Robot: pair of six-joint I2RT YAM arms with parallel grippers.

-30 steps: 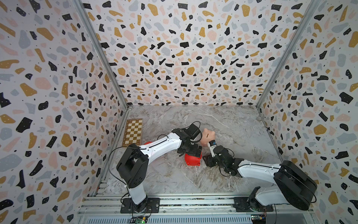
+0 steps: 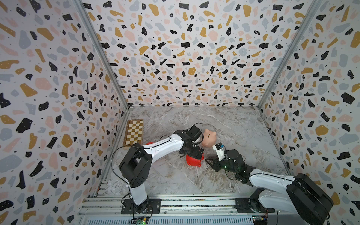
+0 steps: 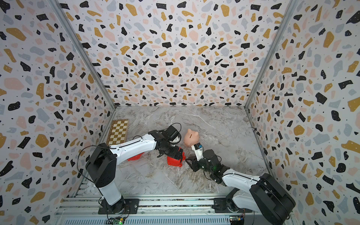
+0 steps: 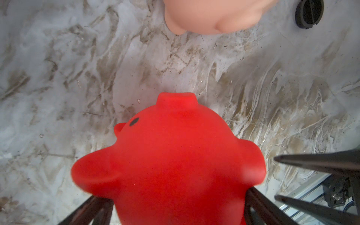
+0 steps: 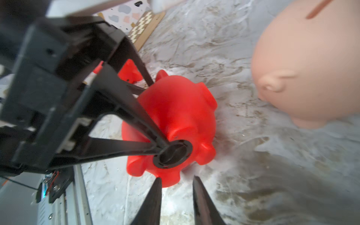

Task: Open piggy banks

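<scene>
A red piggy bank (image 2: 194, 161) is tipped on its side at the table's middle with a dark round plug (image 5: 172, 153) in its underside facing right. My left gripper is open, its fingers either side of the red body. My right gripper (image 3: 189, 161) is just right of it, fingers apart and empty in the left wrist view, tips beside the bank. A pink piggy bank (image 2: 209, 138) with a coin slot stands behind. A loose black plug (image 4: 308, 14) lies near the pink one.
Another red piggy bank (image 3: 135, 156) is at the left, partly behind my left arm. A checkered board (image 2: 133, 131) lies at the left edge. The back and right of the table are clear.
My right gripper and arm have moved rightward, slightly away from the red piggy bank. My left arm is almost unchanged.
</scene>
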